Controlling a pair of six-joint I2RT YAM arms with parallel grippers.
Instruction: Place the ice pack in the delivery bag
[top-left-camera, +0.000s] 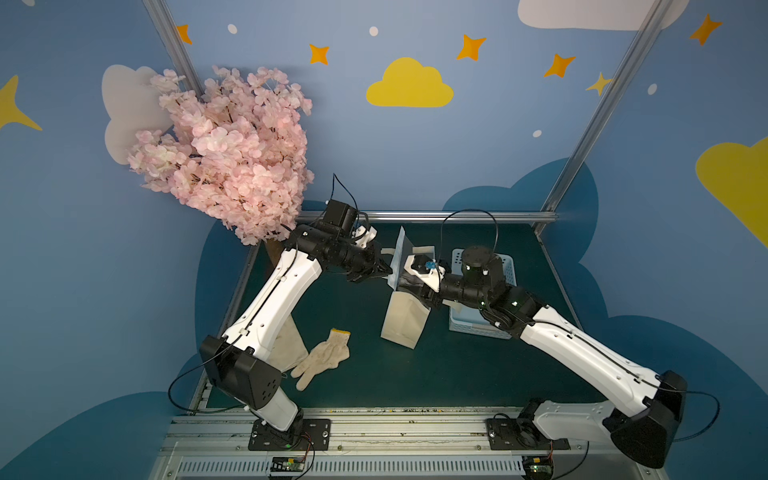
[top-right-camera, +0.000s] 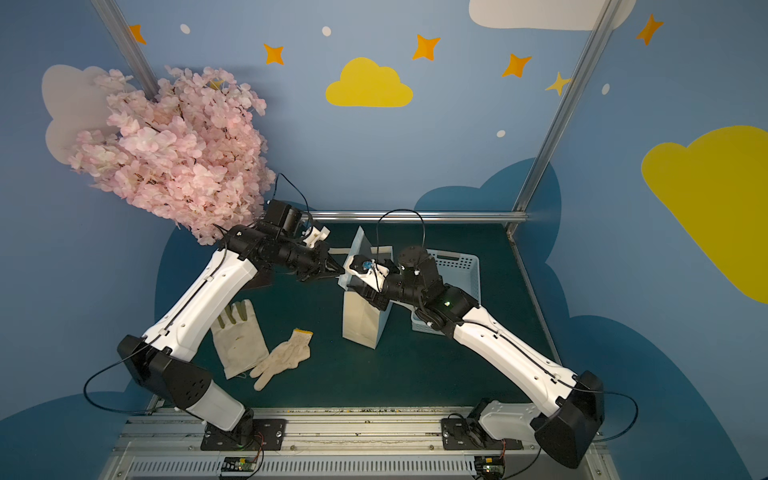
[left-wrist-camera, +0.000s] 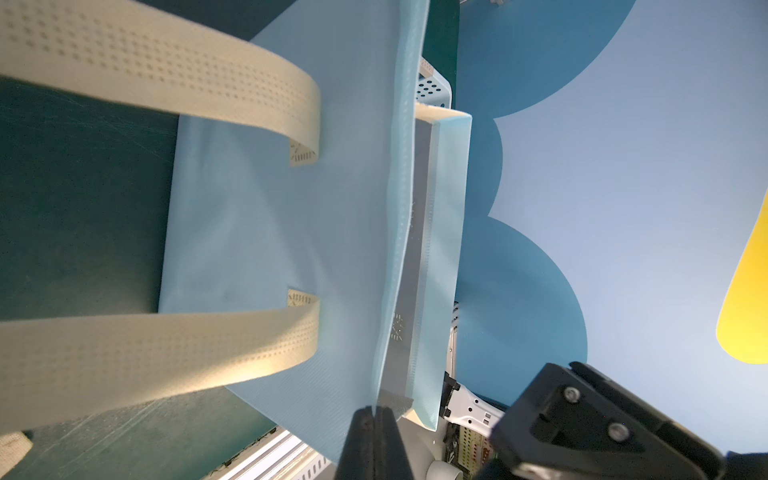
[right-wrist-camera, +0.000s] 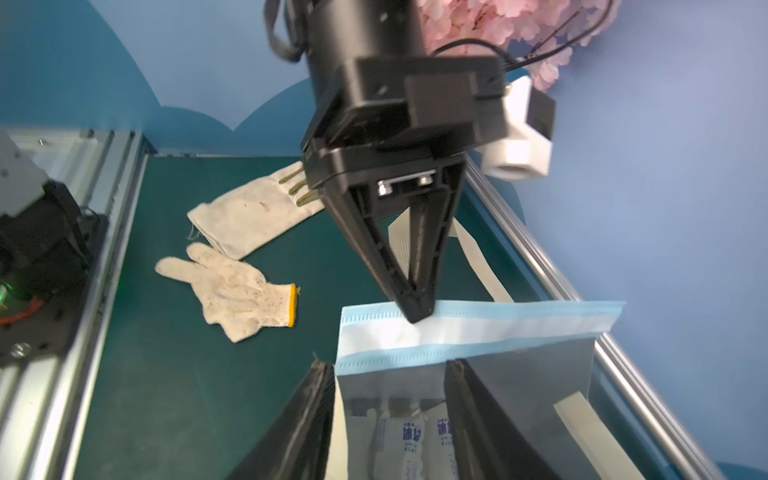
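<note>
My left gripper is shut on the upper edge of the delivery bag's raised flap (right-wrist-camera: 480, 324). The pale blue bag (left-wrist-camera: 264, 208), with cream handles, stands on the table; its cream side (top-left-camera: 406, 320) shows in the top left view. My right gripper is open over the bag's mouth, facing the flap's grey lining. Low between its fingers, pale ice packs (right-wrist-camera: 400, 452) with blue print show against the lining; how deep they sit is hidden. Nothing touches the right gripper's fingertips.
Right of the bag stands a light blue basket (top-right-camera: 456, 276), partly behind the right arm. A work glove (top-left-camera: 324, 357) and a second glove (top-right-camera: 240, 344) lie front left. Pink blossoms (top-left-camera: 232, 144) fill the back left corner. The front right table is clear.
</note>
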